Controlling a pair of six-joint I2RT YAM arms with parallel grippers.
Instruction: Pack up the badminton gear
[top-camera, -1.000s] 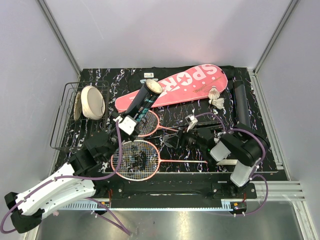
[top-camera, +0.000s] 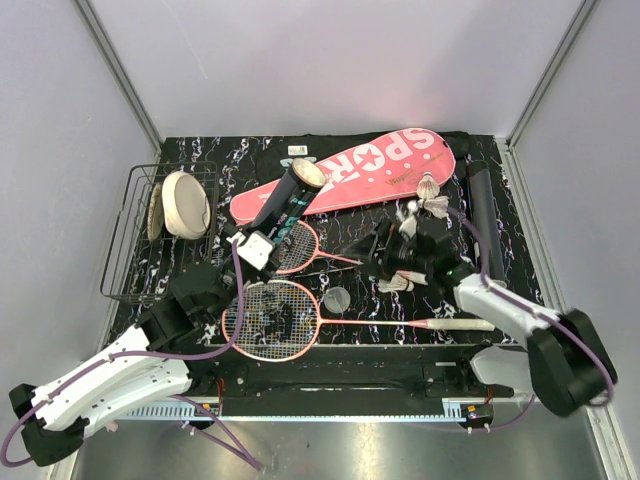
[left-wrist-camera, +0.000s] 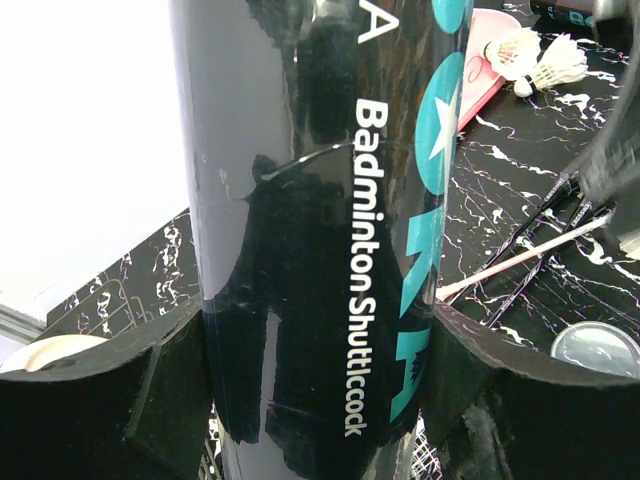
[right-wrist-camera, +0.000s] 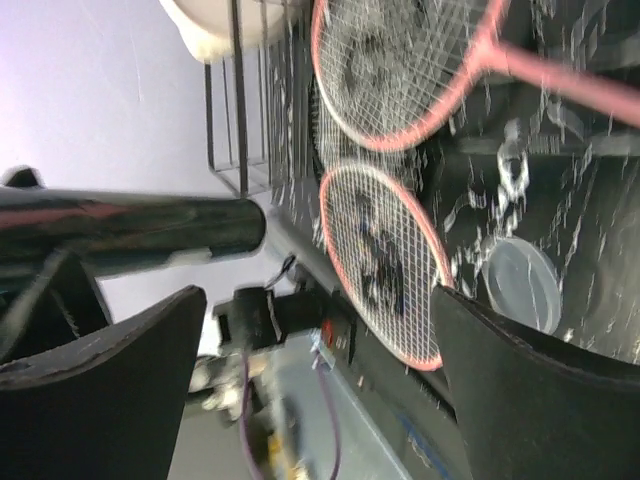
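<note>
My left gripper is shut on the black shuttlecock tube, its fingers on both sides; the tube leans with its open top toward the back. The clear round lid lies on the table beside the lower racket. My right gripper stands open above the table, nothing between its fingers; it is blurred. A second racket lies farther back, partly hidden by the tube. Behind is the pink SPORT racket bag. Two shuttlecocks rest by its right end, with more below my right arm.
On the left, a wire rack holds a cream round item. A long dark object lies along the right side. Black fabric is under the bag. The table's front edge runs close below the lower racket.
My right gripper has let go of the clear lid, which now lies on the table nearer the front. The right arm has swung and moved rightward and back. The left arm and tube stayed still.
</note>
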